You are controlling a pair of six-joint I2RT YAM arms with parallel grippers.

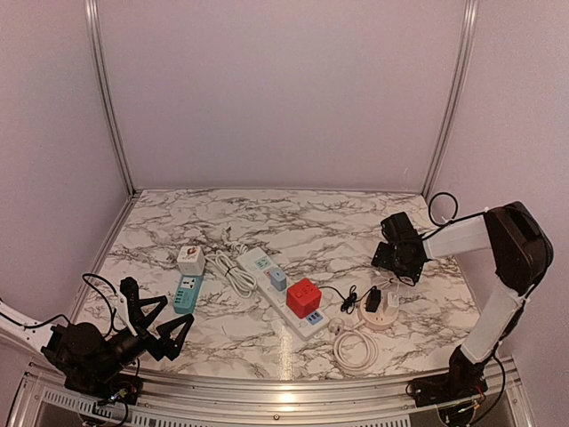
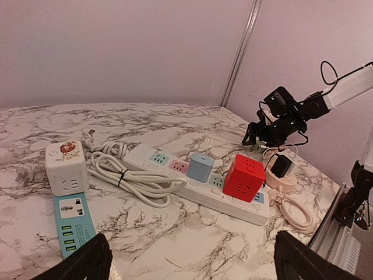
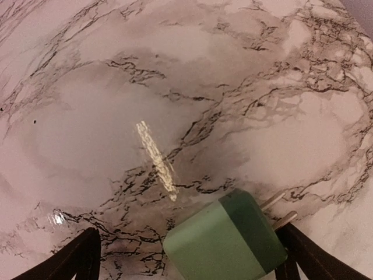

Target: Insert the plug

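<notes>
A pale green plug (image 3: 221,239) with two metal pins lies between the open fingers of my right gripper (image 1: 391,262), low over the marble at the back right; whether the fingers touch it is unclear. The long white power strip (image 1: 262,267) in the middle carries a grey-blue plug (image 1: 276,279) and a red cube adapter (image 1: 303,298). A round extension socket (image 1: 378,316) at the front right holds a black plug (image 1: 373,301). My left gripper (image 1: 166,325) stands open and empty at the front left.
A white cube (image 1: 190,259) and a teal strip (image 1: 187,294) sit at the left, beside coiled white cable (image 1: 236,277). Another coil (image 1: 356,351) lies at the front right. The back of the table is otherwise clear; side walls bound it.
</notes>
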